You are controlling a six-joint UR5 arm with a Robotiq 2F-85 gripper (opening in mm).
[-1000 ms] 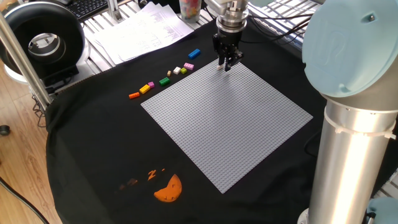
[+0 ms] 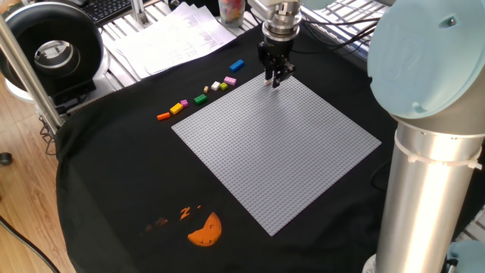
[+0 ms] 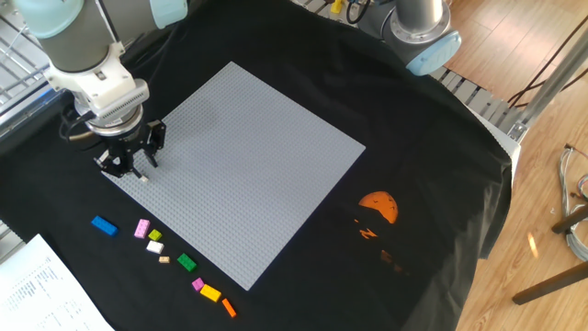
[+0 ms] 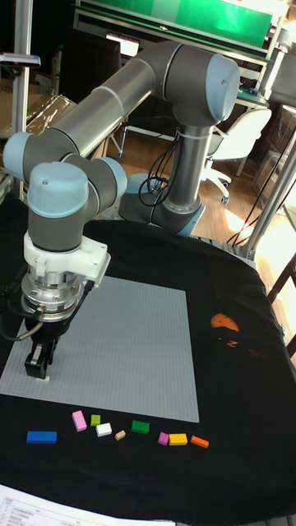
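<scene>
My gripper (image 2: 273, 80) is low over the corner of the grey baseplate (image 2: 280, 148) nearest the blue brick. In exterior view 2 the gripper (image 3: 144, 167) points down at that corner, its dark fingertips a little apart. A small white piece (image 3: 143, 177) shows right at the fingertips, close to the plate. Whether it is gripped or only lies on the studs is too small to tell. From the third view the same white piece (image 4: 43, 379) appears under the gripper (image 4: 39, 371). No other brick is seen on the plate.
Along one plate edge, on the black cloth, lie loose bricks: blue (image 3: 105, 225), pink (image 3: 141, 228), white (image 3: 155, 246), green (image 3: 186, 262), yellow (image 3: 210, 292), orange (image 3: 229, 307) and several smaller ones. Papers (image 2: 170, 38) lie beyond them. Most of the plate is bare.
My gripper has shifted very slightly, if at all. The bricks and the baseplate stay where they were.
</scene>
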